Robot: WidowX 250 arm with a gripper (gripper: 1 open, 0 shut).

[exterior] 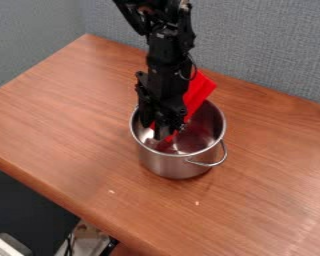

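Note:
My black gripper [164, 124] reaches down from the top centre into a steel pot [176, 164] with a wire side handle, in the middle of the wooden table. A bright red object [198, 89] tilts up behind the gripper, its lower part reaching down into the pot. The gripper's fingers are dark and partly hidden inside the pot; it looks shut on the red object, though the contact is hard to make out.
The wooden table [69, 110] is clear around the pot. A grey padded wall stands behind. Beyond the front left edge are a dark floor and some equipment with cables.

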